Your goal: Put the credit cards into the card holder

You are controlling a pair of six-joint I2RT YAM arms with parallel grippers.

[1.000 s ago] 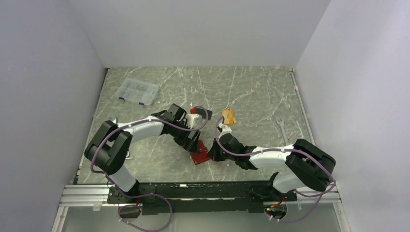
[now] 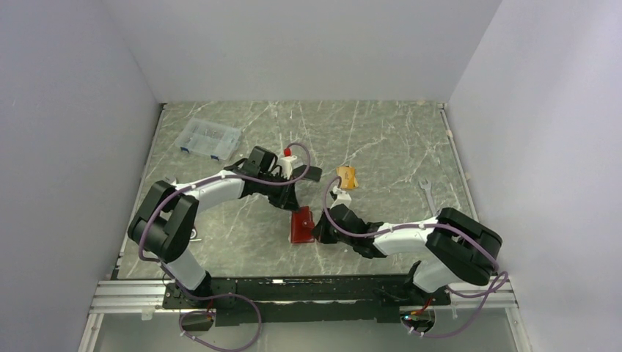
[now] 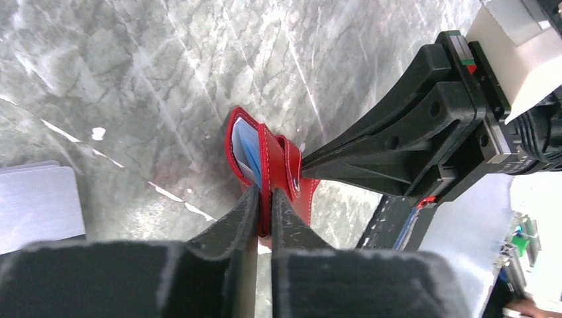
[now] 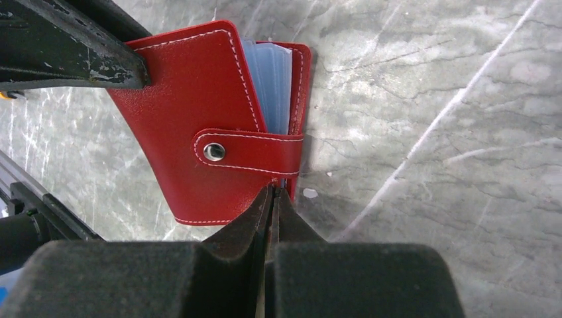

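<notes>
The red card holder (image 2: 301,230) lies between my grippers, clear sleeves (image 4: 272,79) showing at its opening and its snap strap (image 4: 252,152) across the side. My left gripper is over the holder's end, fingertips close together at the red flap; whether it grips the flap is unclear. My right gripper is shut at the holder's edge beside the strap, nothing visible between its fingers. A stack of pale cards (image 3: 36,202) lies apart from the holder in the left wrist view.
A clear compartment box (image 2: 207,138) sits back left. A yellow item (image 2: 347,176) lies behind my right gripper, a wrench (image 2: 429,194) at the far right. The back right of the table is clear.
My left gripper has moved back, away from the front edge. The card holder has turned more upright in the top view and shifted slightly. The right gripper has moved only slightly.
</notes>
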